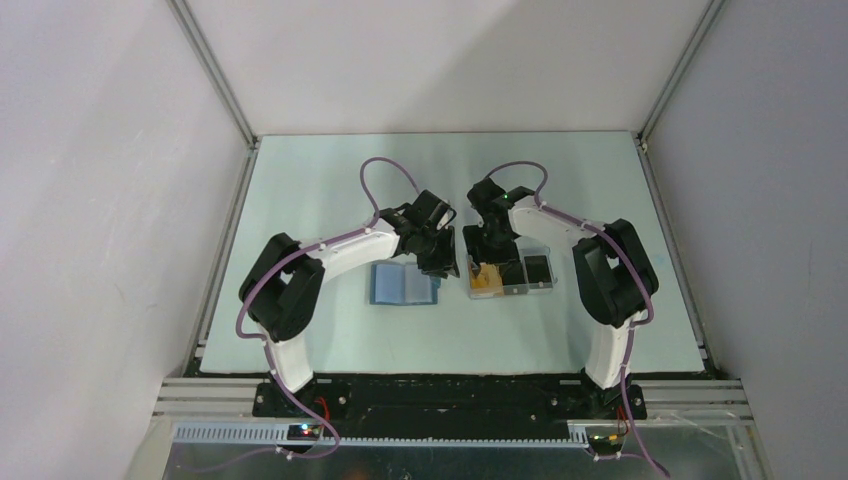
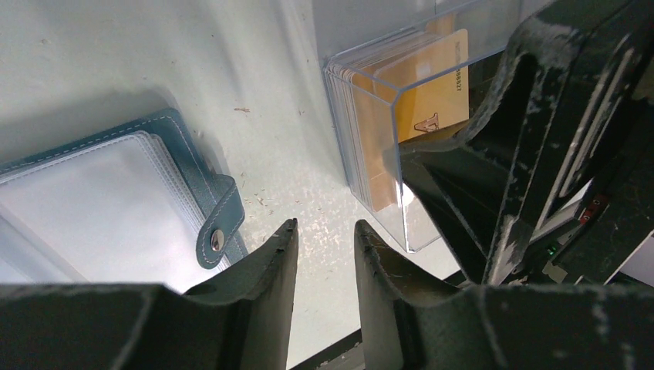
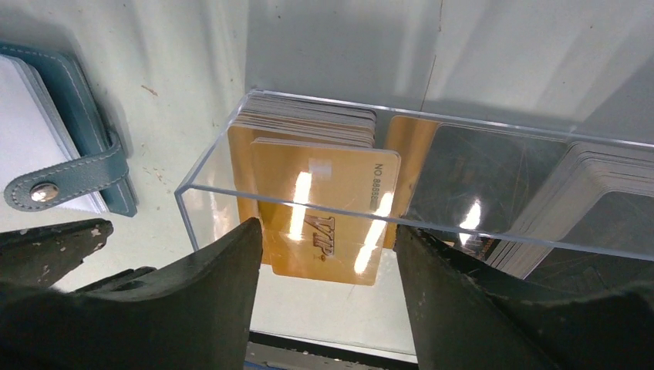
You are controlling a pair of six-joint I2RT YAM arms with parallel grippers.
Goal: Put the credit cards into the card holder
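Note:
A blue-green card holder (image 1: 403, 284) lies open with clear sleeves; in the left wrist view its snap strap (image 2: 218, 223) faces the box. The clear box (image 3: 189, 208) holds stacked cards in compartments, gold ones at its left end. The top gold card (image 3: 324, 173) lies slightly askew on the stack beneath it. On either side of that card are the spread fingertips of my right gripper; narrow gaps seem to show, and no firm contact is visible. My left gripper stands open and empty between holder and box.
Darker cards (image 3: 571, 193) fill the compartments to the right. My right gripper's dark body (image 2: 532, 131) reaches over the box close to the left one, leaving little room between them. The table's front (image 1: 400, 340) is bare.

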